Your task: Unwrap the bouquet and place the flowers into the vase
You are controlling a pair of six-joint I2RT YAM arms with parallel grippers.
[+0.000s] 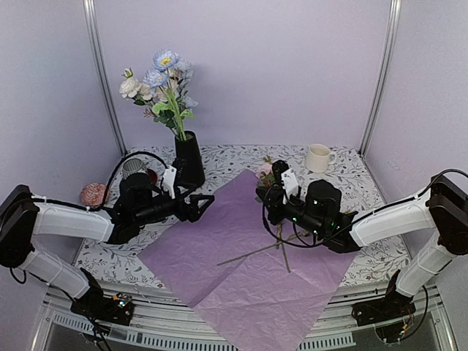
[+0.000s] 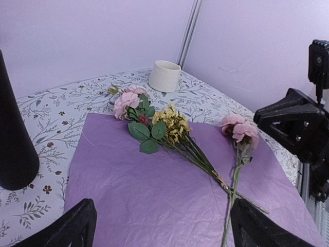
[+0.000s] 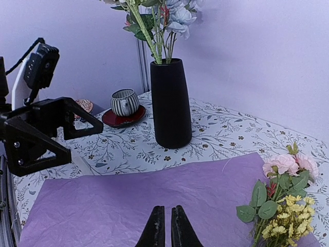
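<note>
The black vase [image 1: 190,161] stands at the back left, holding blue and white flowers [image 1: 167,77]. On the purple cloth [image 2: 118,175] lie a pink rose with green leaves [image 2: 127,103] and a yellow flower sprig [image 2: 175,126], their stems crossing. Farther right, another pink flower [image 2: 245,135] lies with its long stem on the cloth. My right gripper is slightly open, a narrow empty gap between its fingers; it is over the cloth, covering part of the flowers in the top view. My left gripper [image 1: 205,206] is open and empty, in front of the vase.
A white mug [image 1: 319,158] stands at the back right. Left of the vase is a striped cup [image 3: 125,103] on a dark red saucer [image 3: 123,118]. The front of the cloth is clear.
</note>
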